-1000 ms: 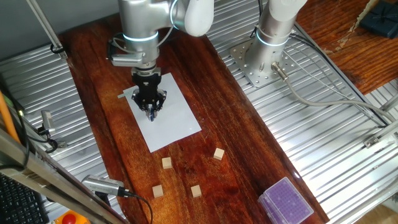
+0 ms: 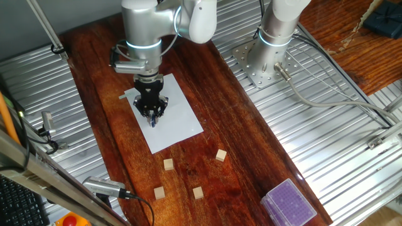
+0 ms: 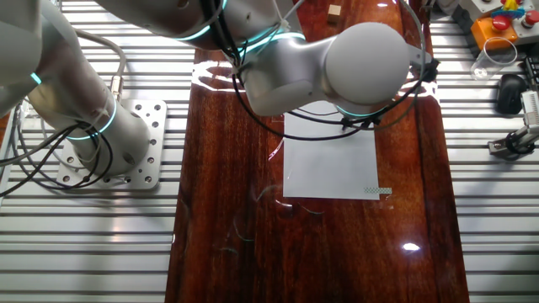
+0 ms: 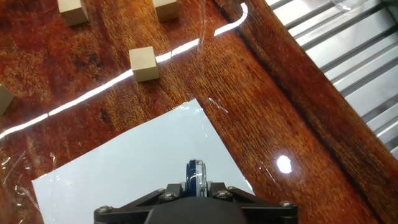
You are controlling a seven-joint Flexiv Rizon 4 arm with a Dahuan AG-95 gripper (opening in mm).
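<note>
A white sheet of paper [image 2: 179,119] lies on the brown wooden table. Over it my gripper [image 2: 152,117] points downward, shut on a small slim object [image 4: 196,175], dark blue on one side and clear or silvery on the other, perhaps a pen or marker. This object stands upright between the fingers in the wrist view. Whether its tip touches the paper cannot be told. No mark shows on the visible part of the sheet [image 4: 134,165]. In exterior view 2 the arm hides most of the gripper and part of the paper [image 3: 328,168].
Several small wooden cubes lie beyond the paper, one of them [image 4: 143,63] closest to its edge. A purple box [image 2: 290,204] sits at the table's corner. Green tape [image 3: 379,191] marks one paper edge. Bare table [image 3: 253,244] extends on the other side.
My gripper has shifted slightly over the paper, toward the cubes, with the blue object still held. The paper, cubes and purple box have stayed in place.
</note>
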